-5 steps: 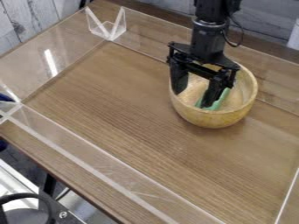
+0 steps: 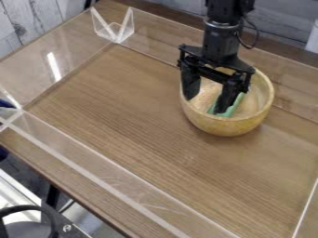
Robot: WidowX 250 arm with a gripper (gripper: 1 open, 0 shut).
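A black gripper reaches down from the top into a cream-coloured round bowl on the wooden table, its two fingers spread open around the bowl's inside. A green object lies in the bowl between the fingers, partly hidden by them; I cannot tell whether they touch it.
The wooden table is largely clear. A clear plastic container stands at the back left. A black object is at the bottom left corner.
The gripper has shifted very slightly within the bowl; otherwise little differs.
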